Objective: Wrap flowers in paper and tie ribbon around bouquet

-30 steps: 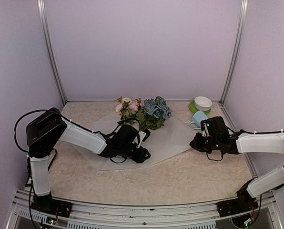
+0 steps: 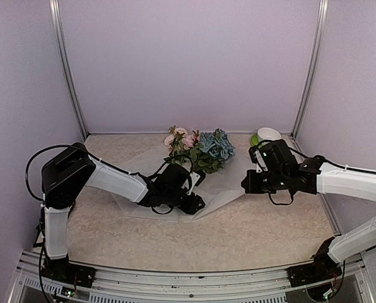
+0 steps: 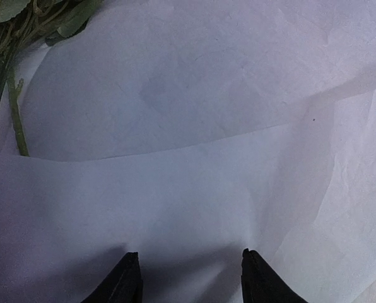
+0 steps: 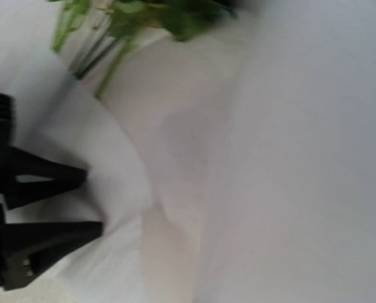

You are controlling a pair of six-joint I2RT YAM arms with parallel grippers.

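Pink flowers (image 2: 184, 139) and blue flowers (image 2: 217, 146) lie as a bouquet on a white paper sheet (image 2: 223, 183), heads toward the back. Green stems (image 3: 16, 117) show at the upper left of the left wrist view. Close over the paper's front part is my left gripper (image 2: 194, 206); its fingers (image 3: 128, 281) stand apart with only paper behind them. On the right, my right gripper (image 2: 245, 188) is shut on the paper's right corner, which rises off the table. A broad pale blur of lifted paper (image 4: 308, 151) hides that gripper's fingers in the right wrist view.
A white bowl (image 2: 268, 134) and a green plate (image 2: 254, 140) sit at the back right, partly behind the right arm. Bare table (image 2: 169, 246) spreads along the front. Both arms reach in from the sides.
My right gripper has moved left, drawing the paper's corner up and inward. Flowers and sheet have shifted to the right. The left gripper has moved slightly right. The blue mug is now hidden behind the right arm.
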